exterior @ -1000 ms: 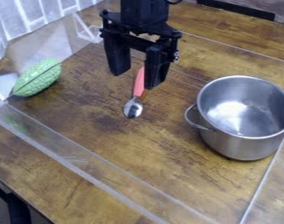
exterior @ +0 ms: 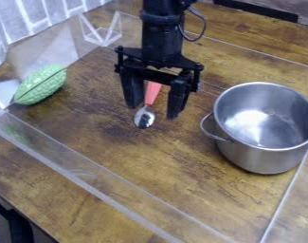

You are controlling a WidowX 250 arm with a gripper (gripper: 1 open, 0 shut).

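My black gripper (exterior: pixel 156 100) hangs in the upper middle, low over a pink-handled spoon (exterior: pixel 146 118) lying on the wooden table. Its two fingers are apart, one on each side of the handle, which is partly hidden behind the gripper. I cannot see the fingertips touching the spoon. The spoon's silver bowl end shows below the gripper, toward the front.
A steel pot (exterior: pixel 277 142) stands at the right. A green bumpy object (exterior: pixel 40 84) lies at the left. Clear plastic barriers edge the wooden table (exterior: pixel 169 190), whose front middle is bare.
My gripper has moved down toward the spoon and turned slightly. The spoon, pot and green object have not visibly moved.
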